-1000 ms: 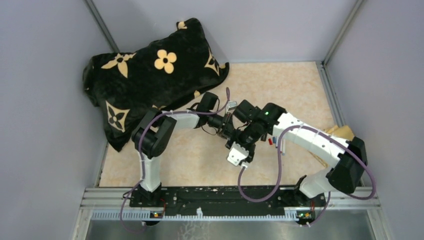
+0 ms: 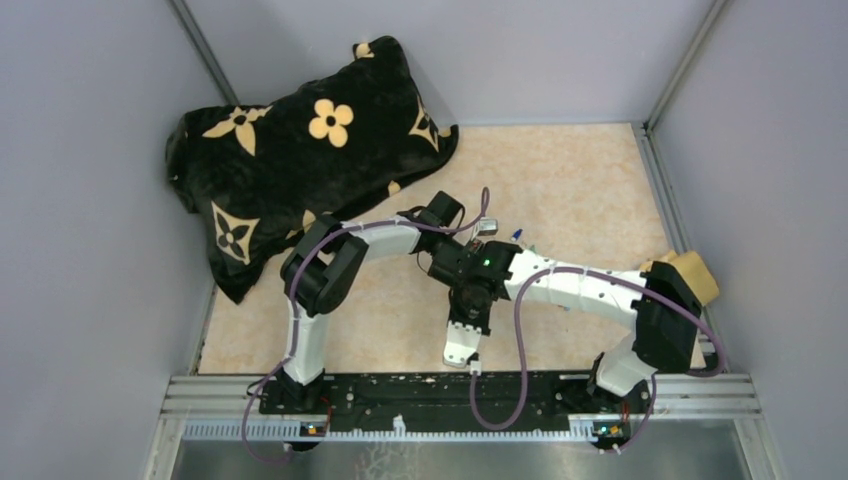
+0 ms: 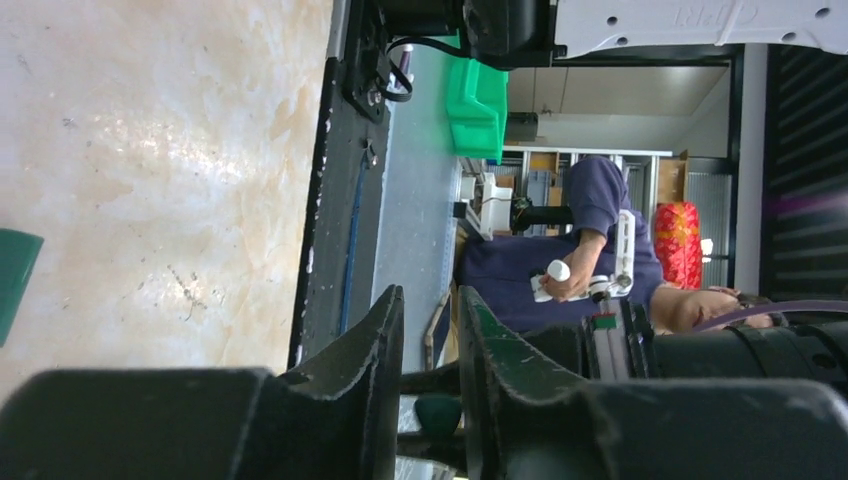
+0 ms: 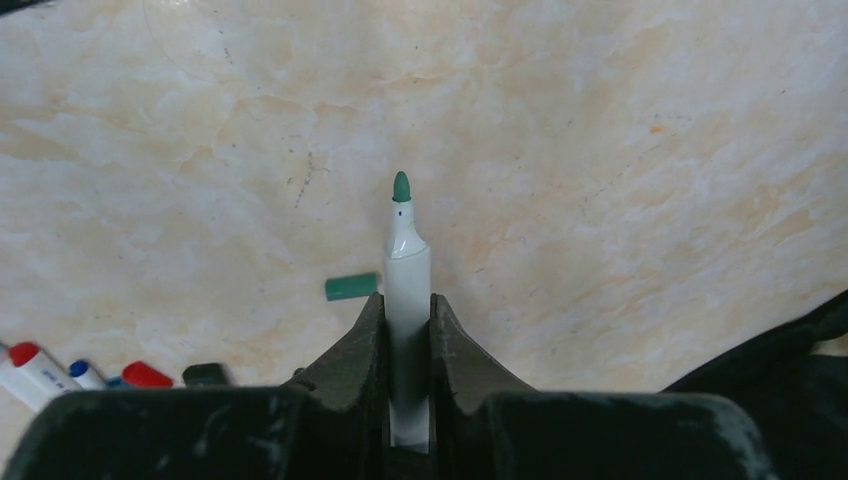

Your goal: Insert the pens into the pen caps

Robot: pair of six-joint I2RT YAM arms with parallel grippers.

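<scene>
In the right wrist view my right gripper is shut on a white marker (image 4: 408,340) with a green tip pointing up the frame. A green cap (image 4: 350,286) lies on the table beyond it. My left gripper has its fingertips a little apart, with nothing clearly between them; a green piece (image 3: 15,275) shows at the left wrist view's left edge. From above, both grippers are largely hidden under the arms at the table's centre.
More markers (image 4: 40,370) and caps lie at the lower left of the right wrist view. A black patterned cloth (image 2: 300,150) covers the back left. Yellow material (image 2: 690,275) lies at the right edge. The back right is clear.
The right arm has swung toward the front and left in the top view. The left wrist has shifted slightly to the right.
</scene>
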